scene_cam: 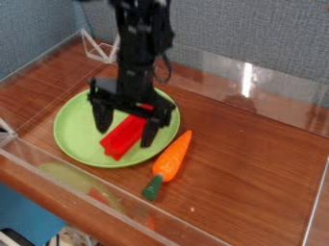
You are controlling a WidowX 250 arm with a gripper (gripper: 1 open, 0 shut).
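Observation:
My black gripper [126, 115] is down over the green plate [84, 135], open, its fingers on either side of the red bar-shaped object [121, 141] lying on the plate. The upper part of the red object is partly hidden by the gripper. An orange toy carrot [172, 157] with a green top lies on the wooden surface, just to the right of the plate and apart from it.
A white wire rack [95, 50] stands at the back left corner. Clear low walls edge the wooden surface [244, 173], with grey panels behind. The right half of the surface is clear.

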